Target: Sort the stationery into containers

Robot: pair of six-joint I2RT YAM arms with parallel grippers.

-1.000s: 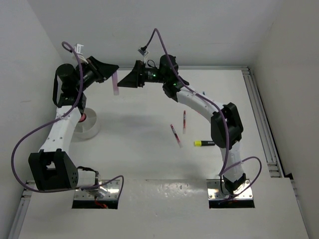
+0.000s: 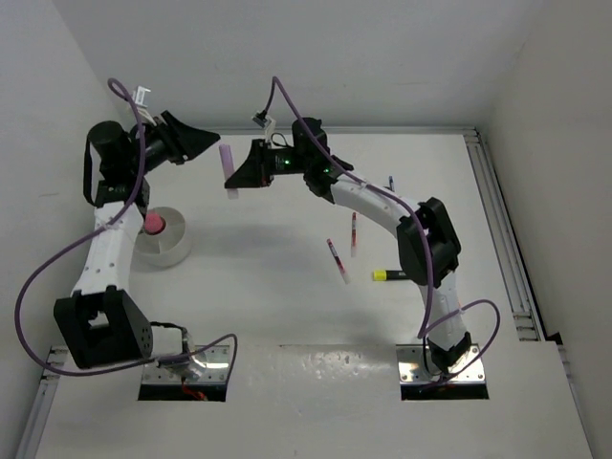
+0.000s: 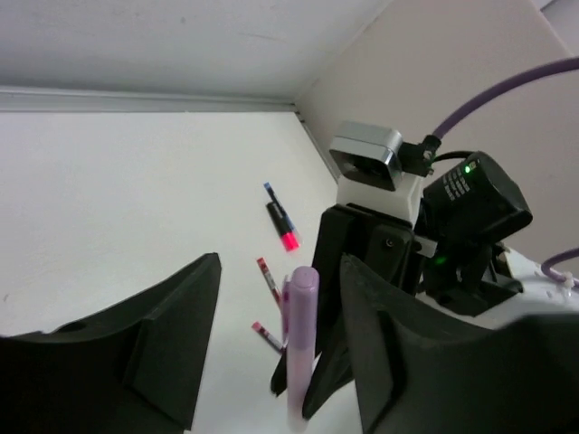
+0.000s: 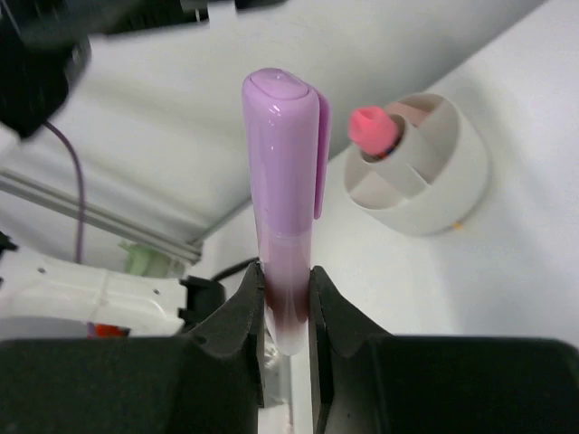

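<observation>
A pink-purple marker (image 2: 228, 168) stands upright in my right gripper, which is shut on its lower end; its clip and cap (image 4: 280, 145) point up. My left gripper (image 2: 196, 139) hangs just to the upper left, open, with its fingers apart from the marker; in the left wrist view the marker (image 3: 301, 344) shows between and beyond the fingers. A white divided round holder (image 4: 452, 172) stands on the table at the left under the left arm, with a pink item (image 4: 369, 129) in it.
On the right half of the table lie two red pens (image 2: 337, 258) (image 2: 353, 231), a yellow highlighter (image 2: 389, 275), and a black pink-capped marker (image 3: 281, 224) beside a blue pen (image 3: 270, 192). The table between the holder and the red pens is clear.
My left gripper has let go of the marker and drawn away to the left; my right gripper now holds it and has shifted down and slightly to the left.
</observation>
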